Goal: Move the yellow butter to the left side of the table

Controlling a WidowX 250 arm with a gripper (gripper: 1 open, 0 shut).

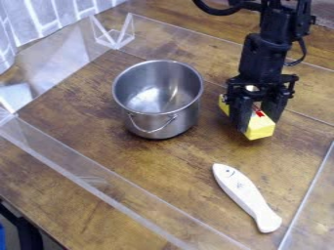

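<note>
The yellow butter (260, 128) is a small block with a red mark, to the right of the metal pot. My black gripper (248, 110) comes down over it from above and is shut on it. Its fingers cover much of the block's middle, so yellow shows mainly at the near end and a little at the far left. Whether the block clears the table by much is hard to tell from this angle.
A silver pot (158, 96) stands left of the gripper. A white, fish-shaped object (245, 196) lies in front. Clear plastic walls (98, 181) edge the left and front. Bare wood (72, 107) lies left of the pot.
</note>
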